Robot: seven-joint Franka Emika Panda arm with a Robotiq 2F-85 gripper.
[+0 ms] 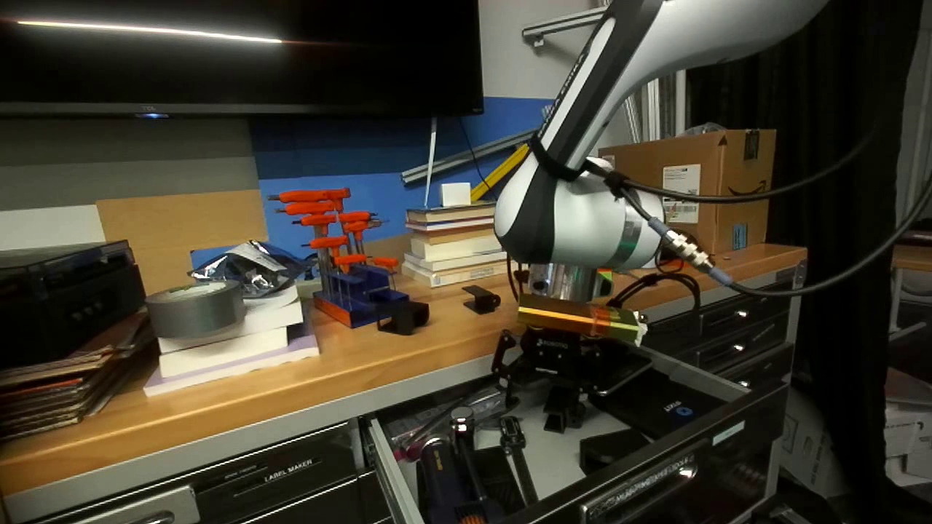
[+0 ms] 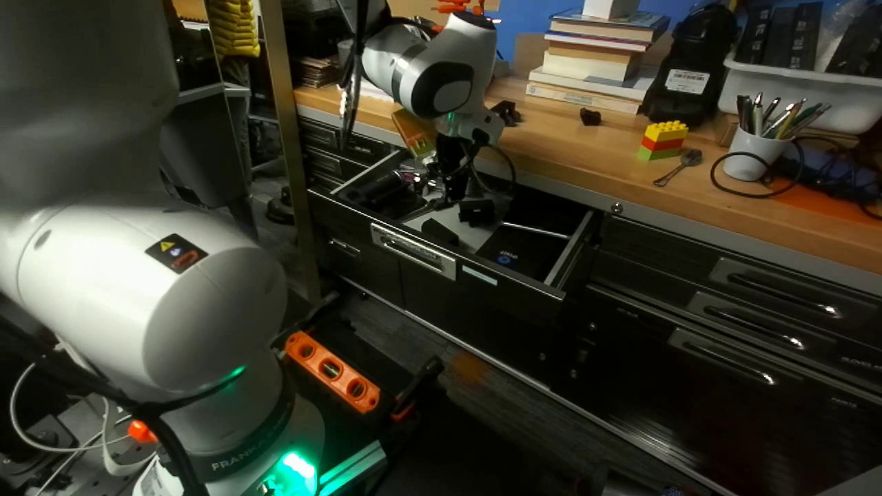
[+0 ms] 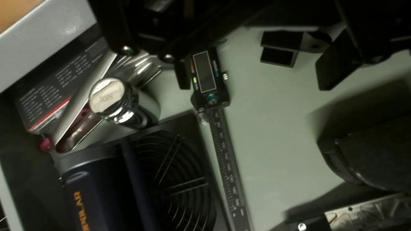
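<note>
My gripper stands open above the drawer floor, one finger on each side of the wrist view and nothing held. A digital caliper (image 3: 225, 154) lies just inside the left finger. Close to the right finger is a small black bracket (image 3: 280, 47). In exterior view 1 the gripper hangs low over the back of the pulled-out drawer (image 1: 646, 476). Left of the caliper are a shiny metal cylinder (image 3: 140, 107), a black fan grille (image 3: 175, 181) and a dark blue tool (image 3: 96, 192). How far the fingertips are from the floor is hard to tell.
A black case (image 3: 370, 154) sits at the right of the drawer, near a flat black box (image 1: 664, 406). The drawer's front wall and the wooden benchtop (image 1: 393, 336) edge bound the space. Pale drawer floor shows bare between the caliper and the case.
</note>
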